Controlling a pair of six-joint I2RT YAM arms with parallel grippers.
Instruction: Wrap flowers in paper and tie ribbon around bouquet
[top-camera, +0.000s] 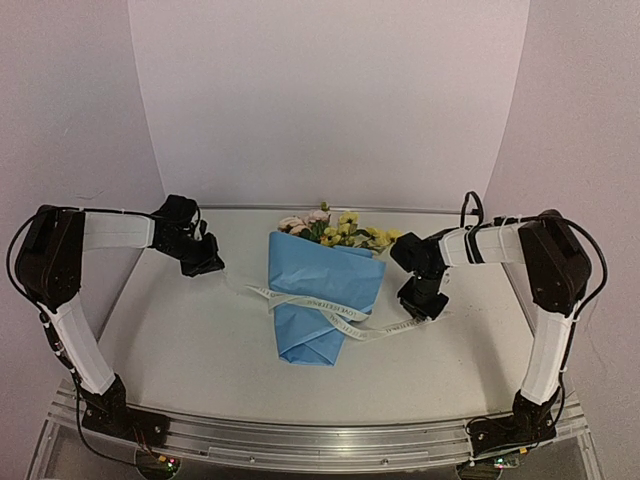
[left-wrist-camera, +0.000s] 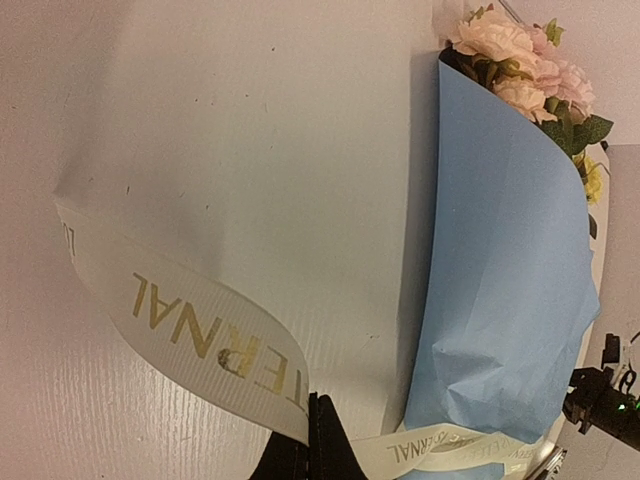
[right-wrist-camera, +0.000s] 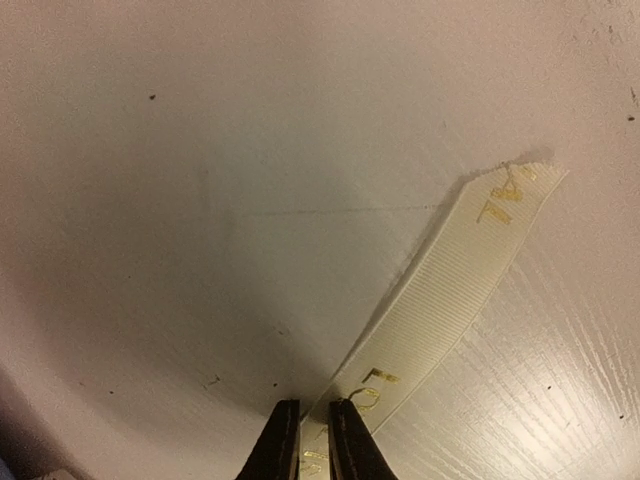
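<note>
The bouquet, wrapped in blue paper (top-camera: 322, 262) with pink and yellow flowers (top-camera: 345, 230) at its top, lies mid-table. A white ribbon with gold lettering (top-camera: 310, 304) crosses over the wrap, its two ends running out left and right. Left of the bouquet, my left gripper is shut on one ribbon end, the tail curling up beyond the fingertips. On the right, my right gripper is low over the table, fingers a narrow gap apart. The other ribbon end (right-wrist-camera: 440, 280) lies flat and passes at its fingertips, lettering visible between the fingers; it looks unpinched.
Bare white table (top-camera: 180, 350) stretches in front of the bouquet and to both sides. A metal rail (top-camera: 320, 430) runs along the front edge, and pale walls enclose the sides and back.
</note>
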